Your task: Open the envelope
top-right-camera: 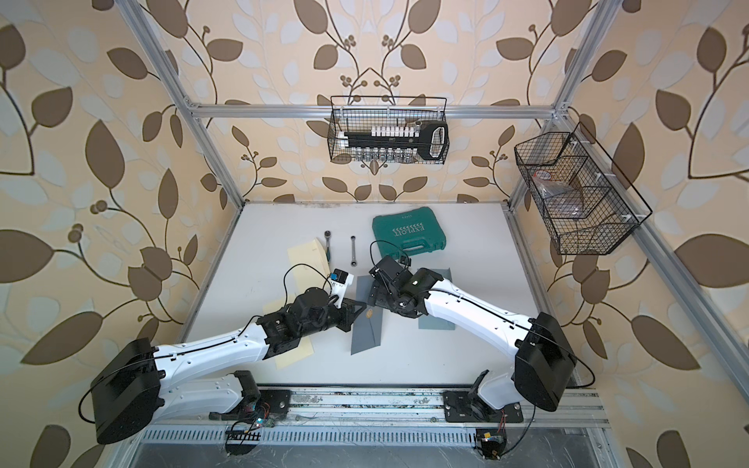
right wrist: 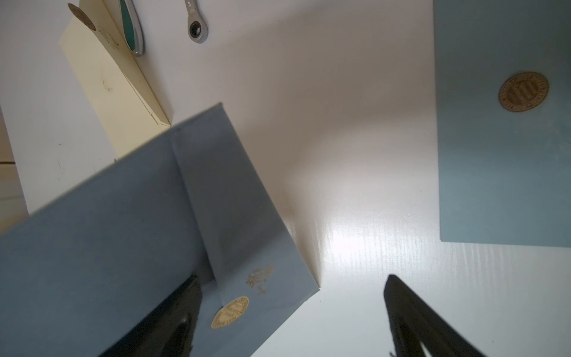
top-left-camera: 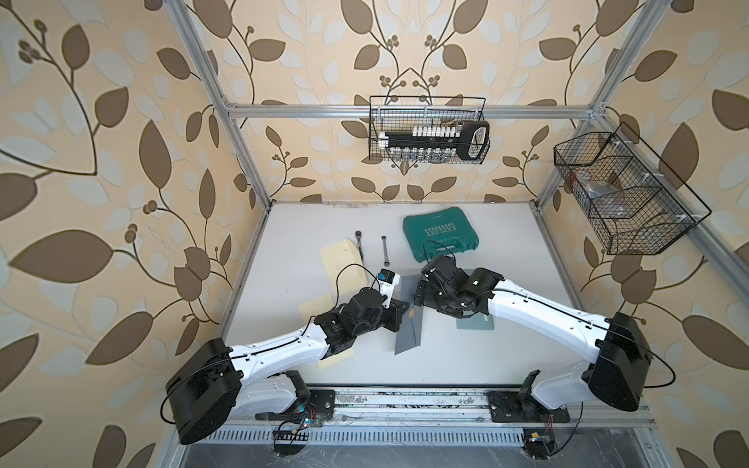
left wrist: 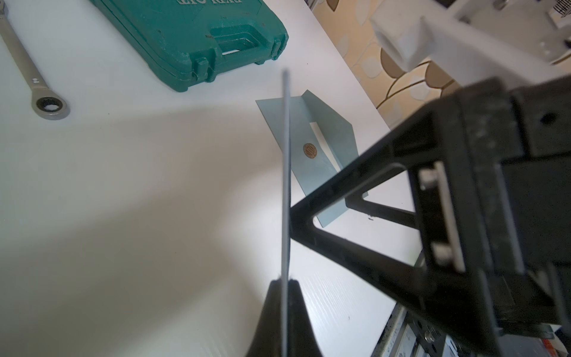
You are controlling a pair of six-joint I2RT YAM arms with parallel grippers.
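A dark grey-blue envelope [top-left-camera: 409,331] stands raised off the table between the two arms. My left gripper is shut on it; the left wrist view shows the envelope edge-on as a thin upright line from the fingers. In the right wrist view its flap and round gold seal [right wrist: 230,312] face the camera. My right gripper is open with its fingers wide apart. One finger [right wrist: 181,318] overlaps the envelope beside the seal, the other [right wrist: 410,318] is over bare table. Whether that first finger touches the paper cannot be told.
A lighter blue envelope [right wrist: 499,178] lies under the right arm. Yellow envelopes [top-left-camera: 337,257] lie at the left. Behind are a wrench [top-left-camera: 384,249], another tool [top-left-camera: 359,241] and a green case [top-left-camera: 441,232]. The front right table is clear.
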